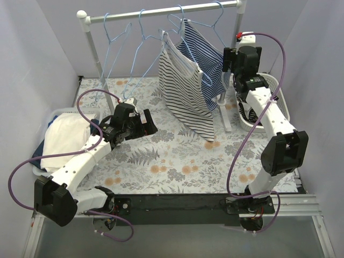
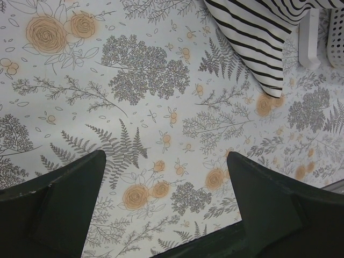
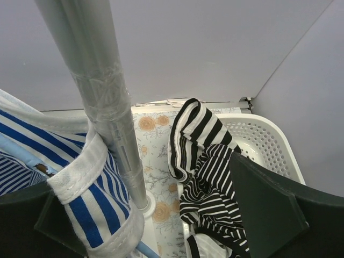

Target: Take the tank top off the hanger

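Striped tank top cloth hangs from a blue hanger point(image 1: 188, 48), with a dark-on-white striped part point(image 1: 185, 88) in front and a blue-and-white part point(image 1: 207, 64) behind. I cannot tell whether these are one garment or two. At the rail's right end, my right gripper point(image 1: 242, 56) is open beside the blue part. In the right wrist view a white-edged blue-striped strap point(image 3: 99, 193) covers much of the left finger; the hanger's blue arm point(image 3: 19, 150) runs inside the cloth. My left gripper stands open and empty above the floral surface, left of the hanging cloth.
Empty blue hangers point(image 1: 141, 40) hang left on the rail point(image 1: 156, 12). The rack post point(image 3: 115, 123) rises between the right fingers' sides. A white basket point(image 3: 266, 140) holding black-and-white striped cloth point(image 3: 215, 177) is at right; a bin with folded cloth point(image 1: 67, 134) is at left.
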